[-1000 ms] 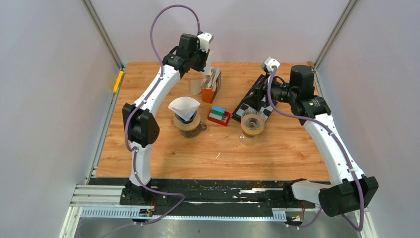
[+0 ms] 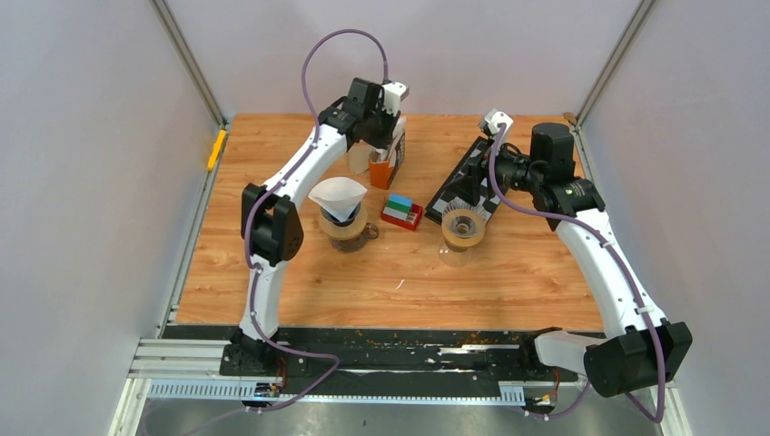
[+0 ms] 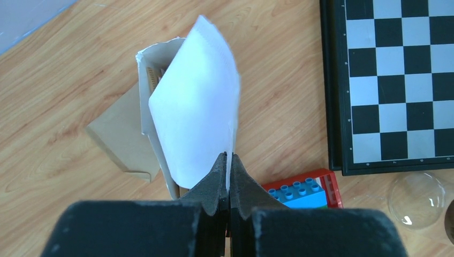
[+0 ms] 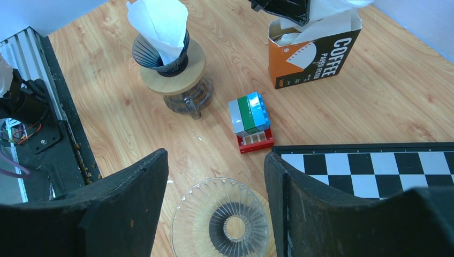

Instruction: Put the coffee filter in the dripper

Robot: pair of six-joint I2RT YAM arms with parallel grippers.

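Note:
In the left wrist view a white coffee filter (image 3: 201, 101) sticks out from between the fingertips of my left gripper, which is shut on the paper's edge. It hangs at the mouth of the filter box (image 4: 316, 60). How far the paper reaches into the box I cannot tell. At the left, a dark dripper (image 4: 149, 54) on a wooden collar and glass carafe holds a white paper filter (image 4: 159, 27). Below my right gripper stands a clear ribbed dripper (image 4: 194, 222) with no paper inside. My right gripper's fingers (image 4: 140, 190) are apart and empty.
Toy bricks in a red holder (image 2: 401, 211) sit between the two drippers. A checkered board (image 2: 451, 188) lies behind the clear dripper. Flat brown paper (image 3: 126, 131) rests beside the box. The front of the wooden table (image 2: 390, 304) is mostly clear.
My left gripper has come down and slightly right, bringing the white paper to the box's mouth. The right arm, both drippers and the bricks look unmoved.

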